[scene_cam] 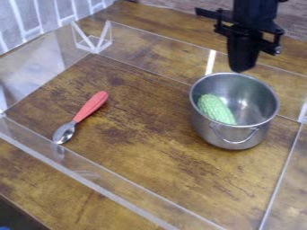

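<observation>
A steel pot (249, 130) stands on the wooden board at the right, with a green corn-like object (216, 110) lying inside it. My black gripper (243, 61) hangs above and behind the pot, apart from it, shut with nothing seen between its fingers. A spoon with a red handle (89, 108) lies on the left.
Clear plastic walls (144, 188) edge the wooden work area (132, 148). The middle of the board between spoon and pot is bare. A grey brick pattern with white lines (27, 18) shows at the top left corner.
</observation>
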